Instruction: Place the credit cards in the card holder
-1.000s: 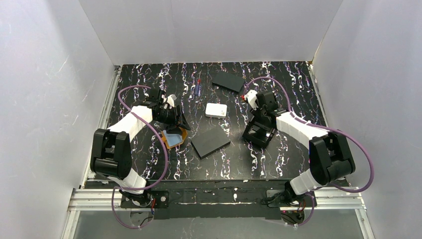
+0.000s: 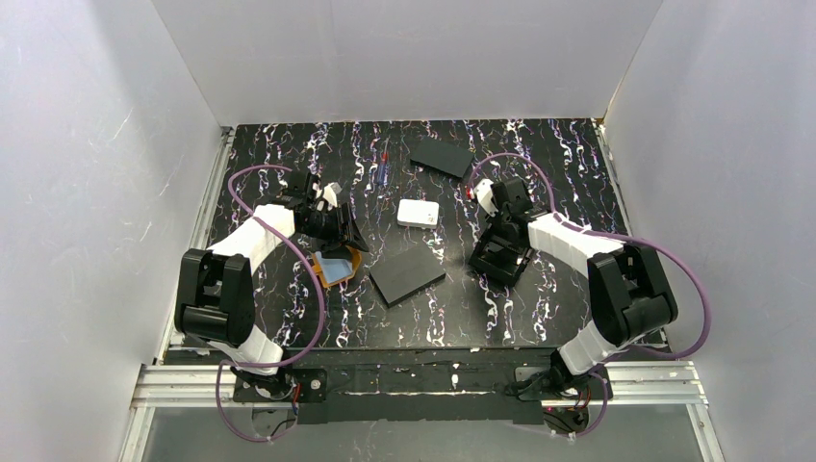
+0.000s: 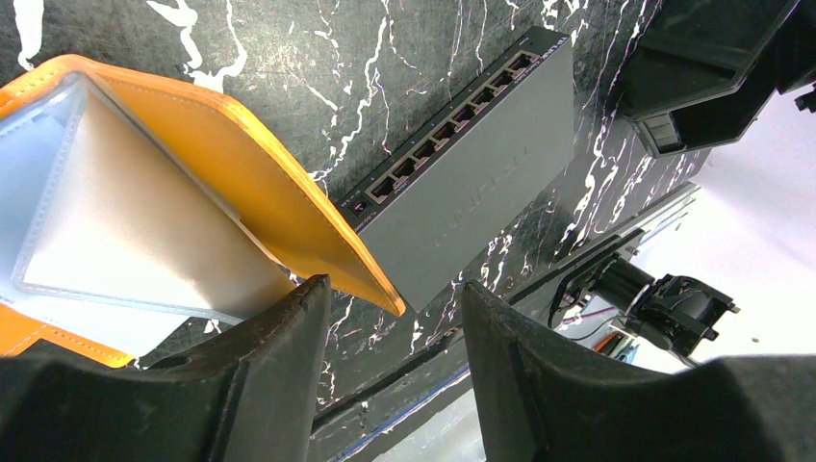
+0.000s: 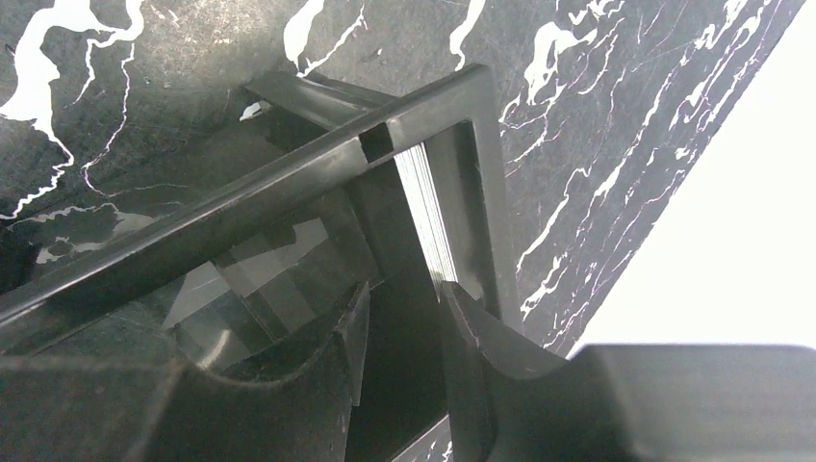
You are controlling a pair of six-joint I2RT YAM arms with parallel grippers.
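The card holder point(image 3: 279, 192), orange with clear bluish pockets, stands spread on the table at the left. My left gripper is part open over it, and the corner of its orange flap shows between the fingertips. On the right, a stack of cards point(image 4: 426, 207) shows its white edges against one end wall of a black box point(image 4: 192, 217). My right gripper reaches into that box, part open. One finger point(image 4: 460, 306) overlaps the near end of the stack; whether it touches is unclear. Nothing visible is held between the right fingers.
A dark grey network switch point(image 2: 407, 275) lies between the arms. Behind it are a white box point(image 2: 418, 214), a black flat box point(image 2: 442, 157) and a blue screwdriver-like tool point(image 2: 382, 171). Bare table shows between the switch and the black box.
The right arm has shifted slightly left in the top view, its gripper staying over the black box. The left arm and card holder look unchanged.
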